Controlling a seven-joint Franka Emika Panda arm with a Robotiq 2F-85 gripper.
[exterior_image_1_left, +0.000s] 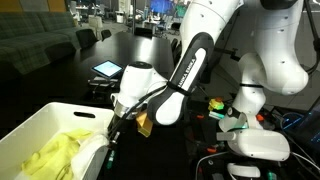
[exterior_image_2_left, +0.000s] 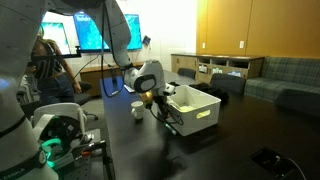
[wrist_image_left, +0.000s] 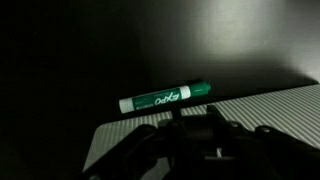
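A green Expo marker (wrist_image_left: 165, 97) with a white end lies across the front of my gripper in the wrist view. It lies loose on the table just beyond the fingertips, though the dark fingers are hard to make out. In exterior view 1 the marker (exterior_image_1_left: 110, 159) shows as a small green strip below the gripper (exterior_image_1_left: 111, 145), beside the box's near right end. Exterior view 2 has the marker (exterior_image_2_left: 173, 128) low beside the white box (exterior_image_2_left: 201, 121). A pale ribbed surface (wrist_image_left: 285, 110) fills the lower part of the wrist view.
Inside the white box (exterior_image_1_left: 27, 135) lies a yellow cloth (exterior_image_1_left: 52, 157). A white mug (exterior_image_2_left: 138, 110) stands beside the arm, away from the box. The dark tabletop (exterior_image_2_left: 225, 155) has clear room in front of the box.
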